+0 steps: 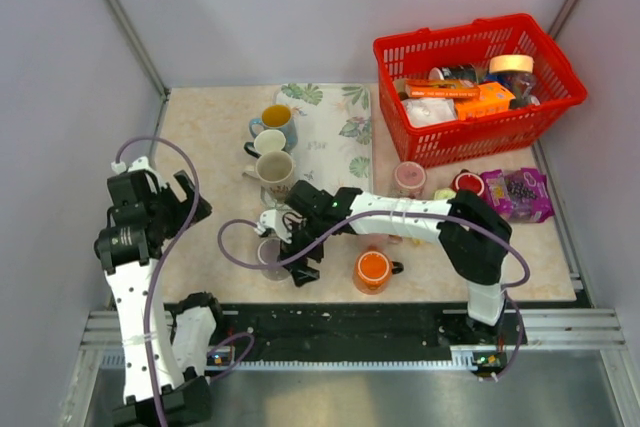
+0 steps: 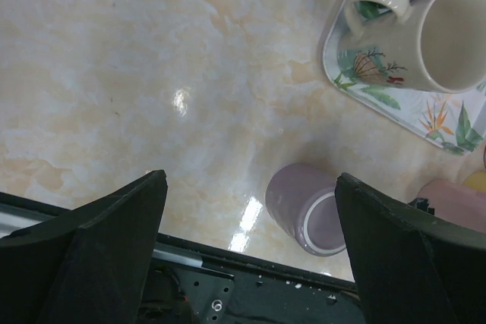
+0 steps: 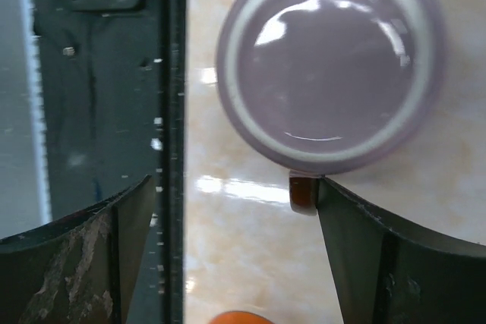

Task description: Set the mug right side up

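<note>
A greyish-purple mug (image 1: 270, 259) stands upside down near the table's front edge, partly covered by my right arm in the top view. Its flat base (image 3: 330, 58) faces the right wrist camera, and its brown-looking handle (image 3: 304, 193) points toward my right gripper. That gripper's fingers are apart; the right fingertip (image 3: 334, 196) overlaps the handle's edge, and whether they touch I cannot tell. Between the fingers nothing is held. My left gripper (image 1: 192, 197) is open and empty over the left side of the table, with the mug (image 2: 304, 206) partly behind its right finger.
Just beside the right gripper is an orange mug (image 1: 372, 271). Behind the arm stand a cream mug (image 1: 276, 169) and other mugs on a leaf-patterned tray (image 1: 330, 137). A full red basket (image 1: 470, 137) occupies the back right. The left of the table is clear.
</note>
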